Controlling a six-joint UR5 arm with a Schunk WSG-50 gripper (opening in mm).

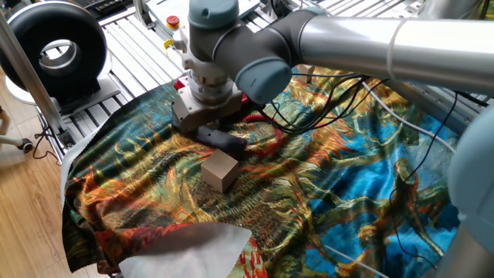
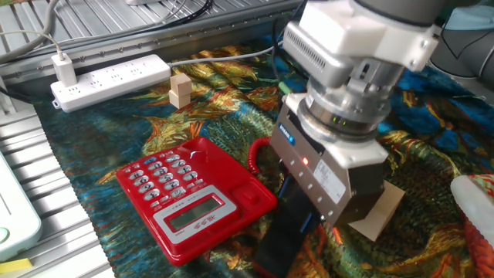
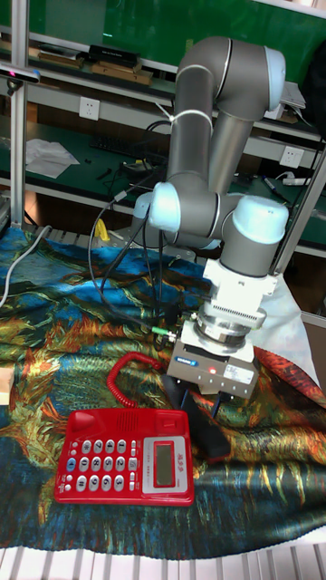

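Note:
A red desk phone (image 2: 197, 193) lies on the patterned cloth, its keypad and display facing up and its top bare of a handset. Beside it, a dark handset (image 3: 206, 432) sits between the fingers of my gripper (image 3: 199, 404), which is open around it. From overhead, the handset (image 1: 222, 140) sticks out from under the gripper body, near a wooden block. The red coiled cord (image 3: 118, 377) curves behind the phone toward the gripper. The fingertips are mostly hidden in the first exterior view. Whether the handset touches the cloth is hard to tell.
A wooden block (image 1: 220, 171) stands close by the handset. Small stacked wooden blocks (image 2: 180, 91) and a white power strip (image 2: 112, 83) lie beyond the phone. Dark cables (image 1: 328, 108) hang from the arm. The cloth's blue side (image 1: 347, 208) is largely clear.

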